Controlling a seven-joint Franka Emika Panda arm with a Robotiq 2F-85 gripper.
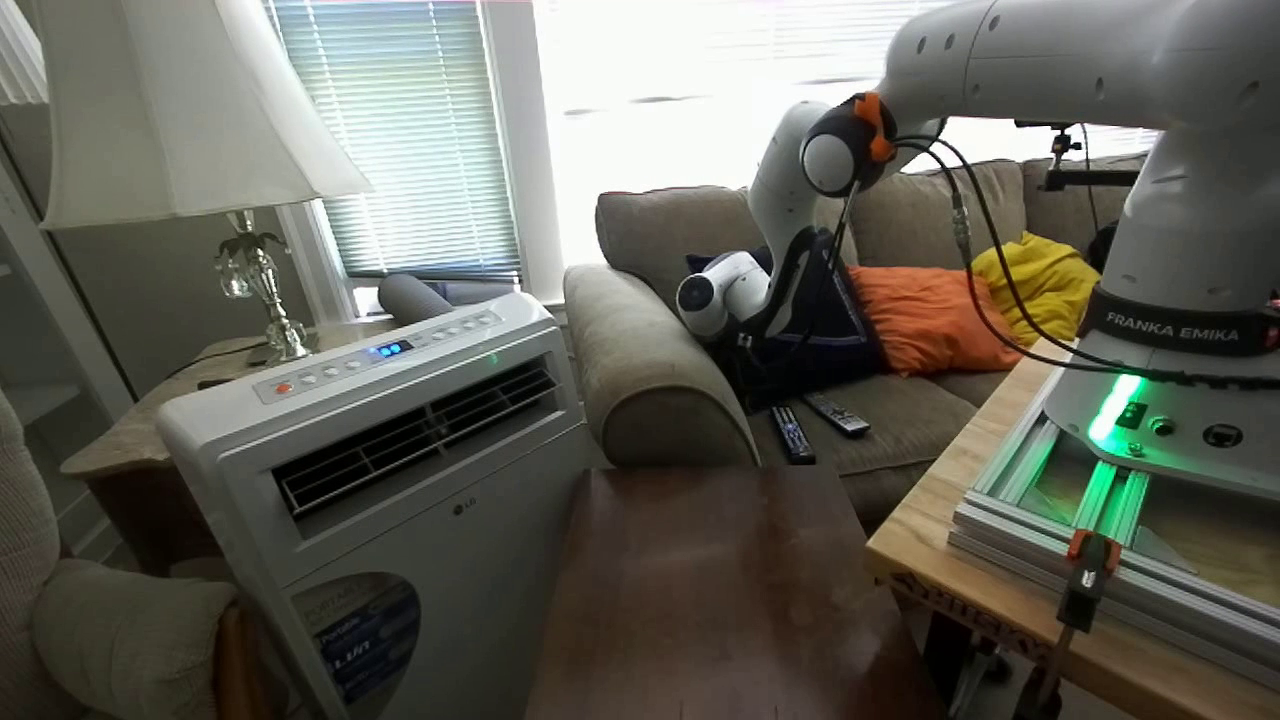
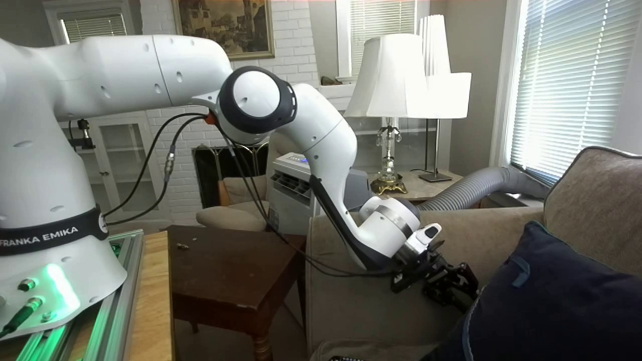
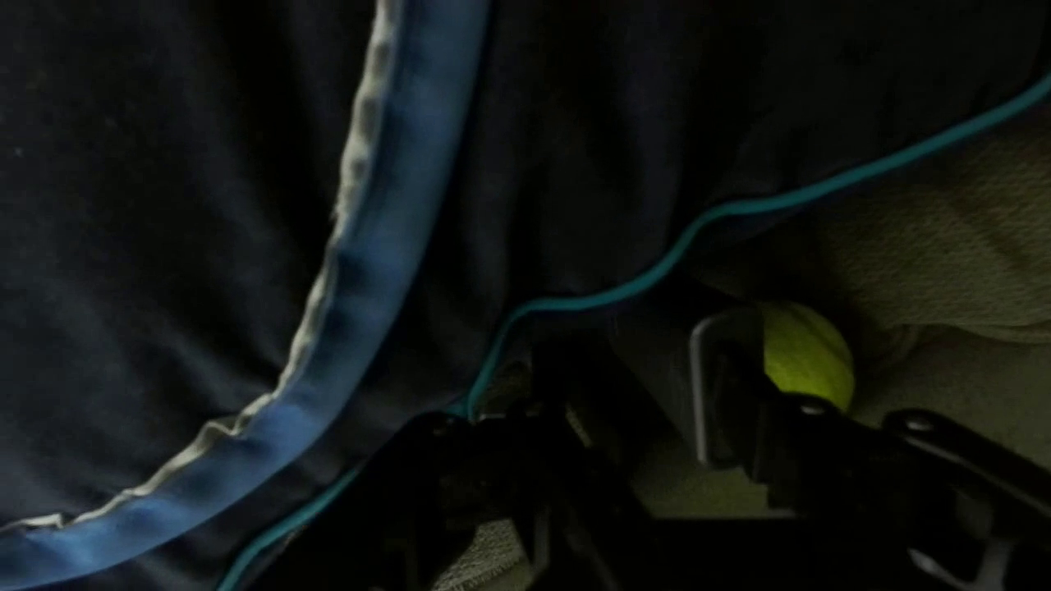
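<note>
My gripper (image 2: pixel 464 294) reaches down beside the navy cushion (image 2: pixel 556 295) in the sofa corner. In the wrist view the cushion, with its teal piping and blue zip band, fills the upper left. One finger (image 3: pixel 724 389) stands out at the right, a gap parting it from the dark other side. Shadow fills much of that gap, and nothing clearly gripped shows there. Just past the right finger lies a yellow-green ball (image 3: pixel 810 353) on the sofa, partly covered by that finger. From exterior view 1 the fingertips are lost against the dark cushion.
Two remotes, one black (image 1: pixel 793 433) and one greyer (image 1: pixel 837 414), lie on the sofa seat. An orange cushion (image 1: pixel 930 318) and a yellow one (image 1: pixel 1038 282) are farther along. The sofa arm (image 1: pixel 654 372) borders the gripper's side. The brown table (image 1: pixel 732 576) is clear.
</note>
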